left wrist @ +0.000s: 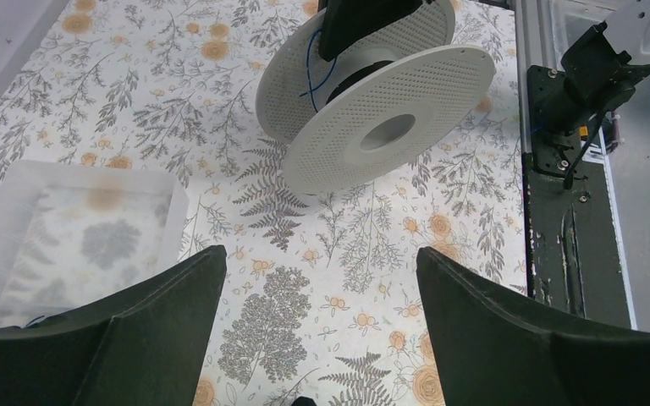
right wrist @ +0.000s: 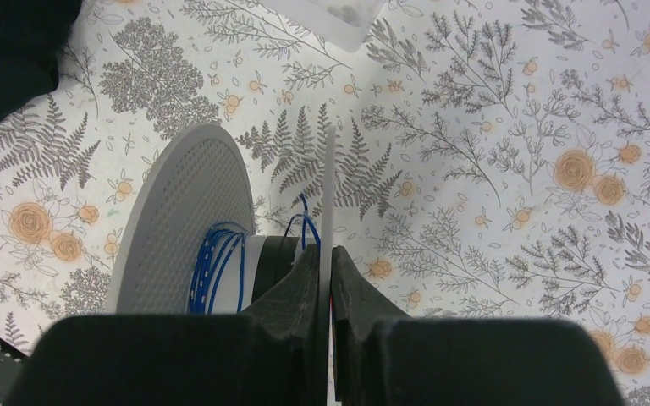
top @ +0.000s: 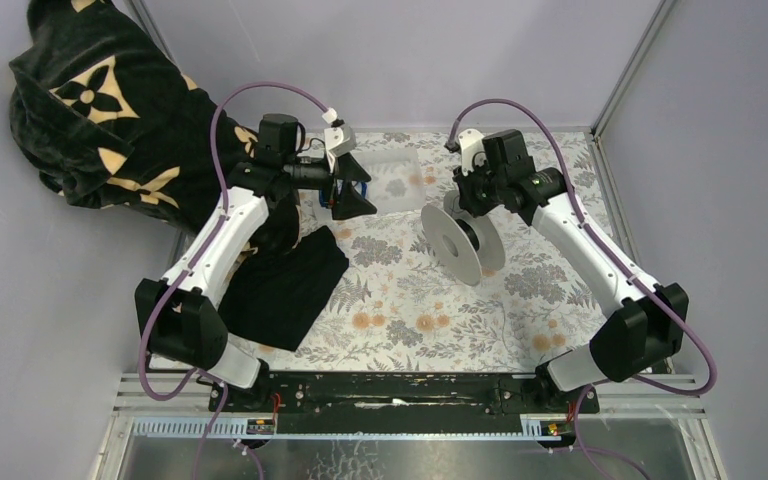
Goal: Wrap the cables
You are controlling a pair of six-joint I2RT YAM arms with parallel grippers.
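Note:
A white perforated reel point(top: 448, 243) with a black hub is held just above the floral mat, right of centre. Blue cable point(right wrist: 205, 262) is wound on its hub, and a loose loop rises by the far flange. My right gripper is shut on that flange's rim point(right wrist: 328, 169), at the top of the reel. My left gripper stands open over the mat, left of the reel, beside the translucent bin point(left wrist: 93, 237), with nothing seen between its fingers.
A black patterned blanket point(top: 120, 130) fills the back left, with a black cloth point(top: 285, 290) below it. The front middle and right of the mat are clear.

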